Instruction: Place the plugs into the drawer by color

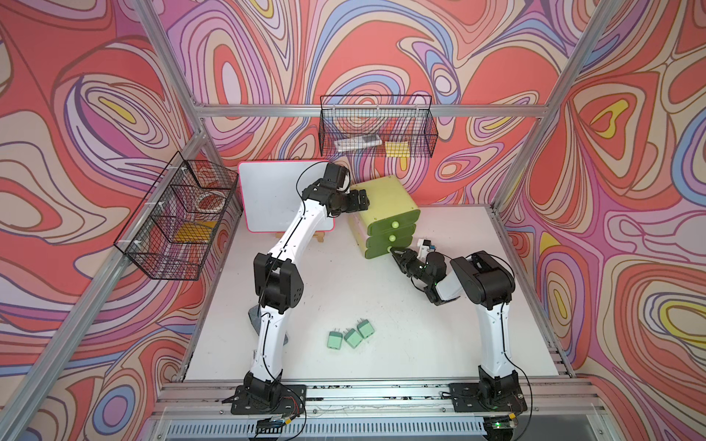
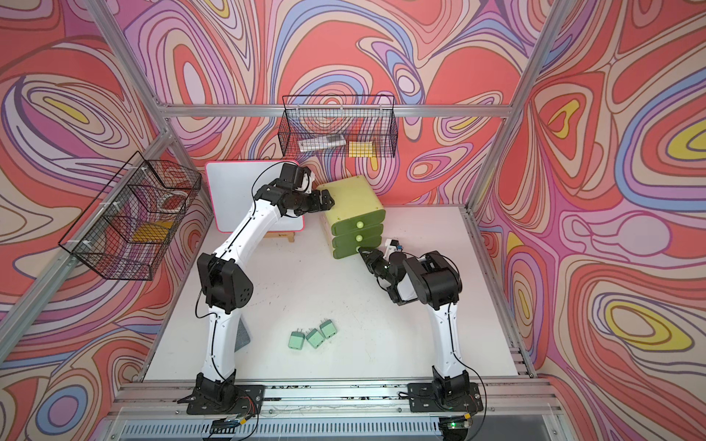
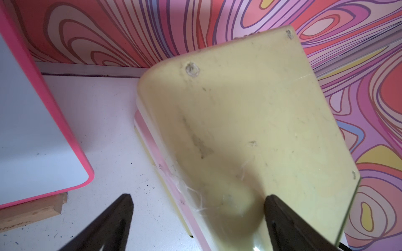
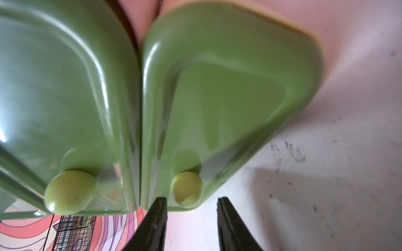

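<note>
A green drawer cabinet (image 1: 386, 202) with round knobs stands at the back middle. My left gripper is open over its top's left part. My right gripper is low at the front, its fingers apart on either side of the bottom drawer's knob (image 4: 186, 187), nearer the camera. The drawers in view are shut. Three mint-green plugs (image 1: 353, 338) lie on the front middle of the table.
A whiteboard (image 1: 275, 192) on a wooden stand is at the back left. A dark grey object (image 2: 242, 334) lies at the front left. The table's middle is clear. Wire baskets (image 2: 338, 125) hang on the frame.
</note>
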